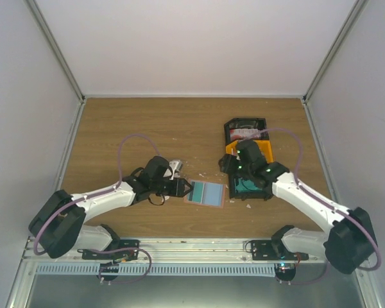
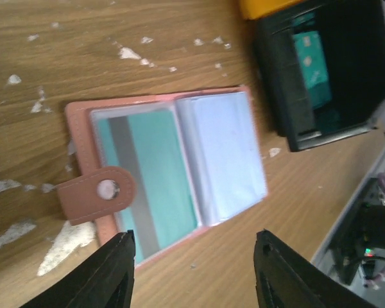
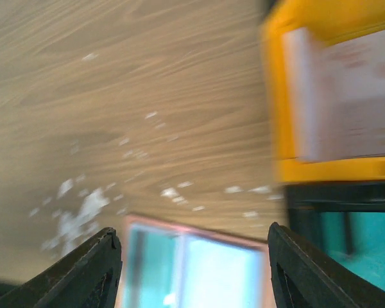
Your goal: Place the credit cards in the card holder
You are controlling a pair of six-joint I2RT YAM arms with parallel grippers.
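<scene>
The card holder (image 2: 234,154) lies spread flat on the table, its brown strap with a snap hole at the left. Under its clear left sleeve shows a teal card (image 2: 163,183) with a grey stripe; a pale blue-white panel covers the right side. My left gripper stands open at the holder's near left, nothing between its fingers. Up and to the right of the holder, my right gripper is open and empty above the table. A teal card (image 2: 312,67) rests in the nearest black bin, partly hidden by the right arm in the top view.
Three bins stand in a row at the right: a black bin (image 2: 295,119) nearest, a yellow bin (image 3: 283,122) with pale cards in the middle, and a far black bin (image 1: 227,131) with reddish cards. Bare wood lies left of them.
</scene>
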